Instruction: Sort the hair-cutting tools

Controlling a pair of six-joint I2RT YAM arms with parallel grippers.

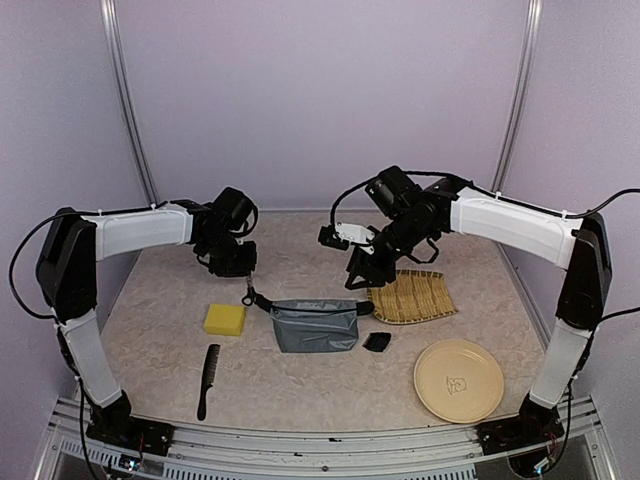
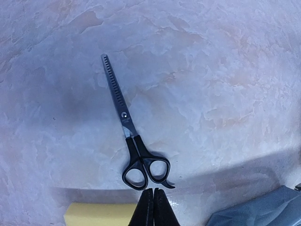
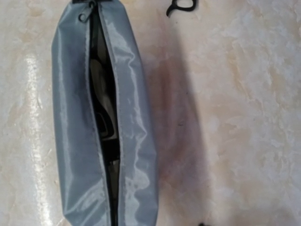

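Observation:
Thinning scissors (image 2: 123, 114) with black handles lie on the table beneath my left gripper (image 1: 232, 268), whose fingertips in the left wrist view look close together with nothing visible between them. A grey zip bag (image 1: 315, 332) lies mid-table; in the right wrist view its zipper is open, with dark objects inside. My right gripper (image 1: 357, 278) hangs above the bag; its fingers cannot be made out. A black comb (image 1: 209, 380) lies at the front left.
A yellow sponge (image 1: 225, 320) sits left of the bag. A bamboo mat (image 1: 425, 297) is behind right, a beige plate (image 1: 480, 385) front right, a small black item (image 1: 377, 341) between. The back is otherwise clear.

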